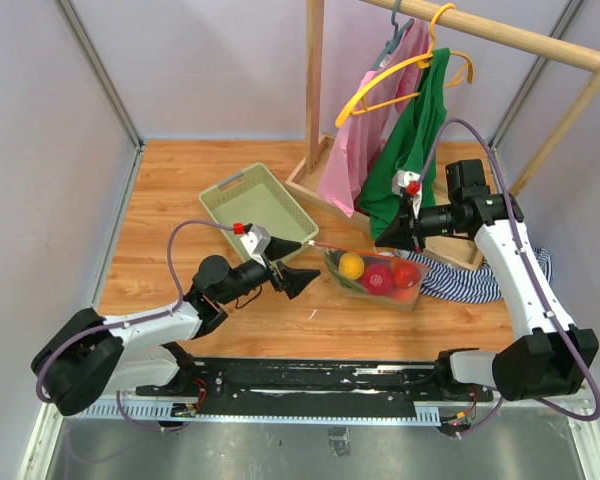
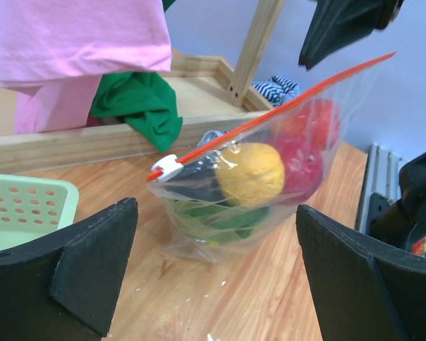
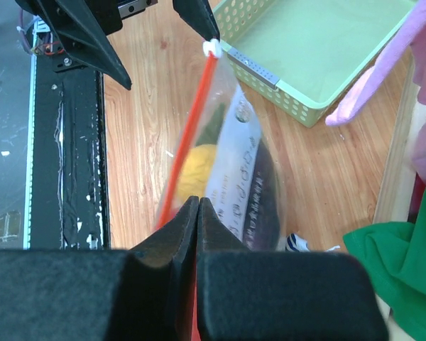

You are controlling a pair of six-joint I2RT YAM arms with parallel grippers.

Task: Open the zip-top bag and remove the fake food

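A clear zip bag with red-orange zipper holds a yellow item, red items and something green, upright above the floor. My right gripper is shut above the zipper, clear of it; in the right wrist view the zipper runs beneath its fingers. My left gripper stands open beside the zipper's left end, whose white slider lies between and beyond its fingers in the left wrist view.
A pale green basket sits behind the left gripper. Pink and green cloths hang on a wooden rack at the back. A striped cloth lies at the right.
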